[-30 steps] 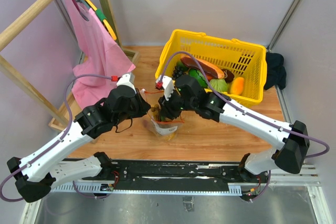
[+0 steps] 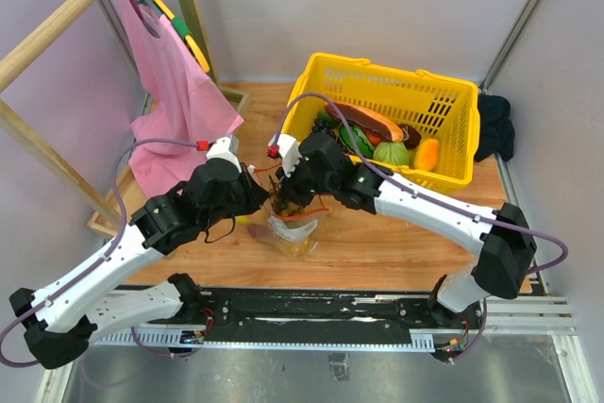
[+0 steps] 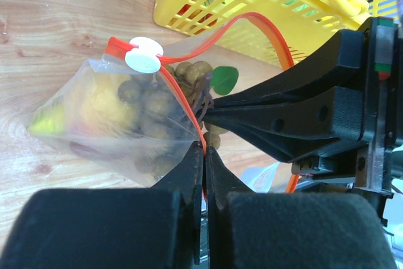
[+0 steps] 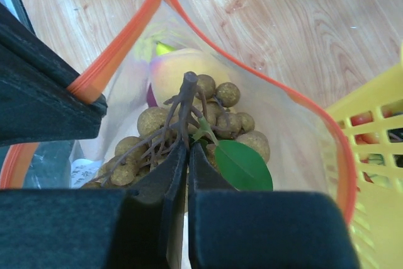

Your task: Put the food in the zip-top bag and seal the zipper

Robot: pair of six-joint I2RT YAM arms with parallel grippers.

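A clear zip top bag [image 3: 148, 155] with an orange rim lies with its mouth spread wide. My left gripper is shut on that rim, which runs between its fingertips. A white slider [image 3: 143, 55] sits at one end of the zipper. Inside the bag rests a bunch of brown round fruit [image 4: 230, 121] with a green leaf [image 4: 244, 165] and a thick stem. Deeper down shows a pale yellowish food piece [image 4: 176, 74]. My right gripper is shut inside the mouth, its tips against the bunch's stem; whether the stem is between them is unclear.
The yellow basket [image 2: 462, 129] of produce stands close behind the bag, to the right. A pink apron [image 2: 179, 101] hangs from a wooden rack at the left. Bare tabletop [image 2: 406, 243] lies to the right of the bag.
My right gripper has moved left, back and down into the bag's mouth. The left gripper has stayed almost still at the rim.
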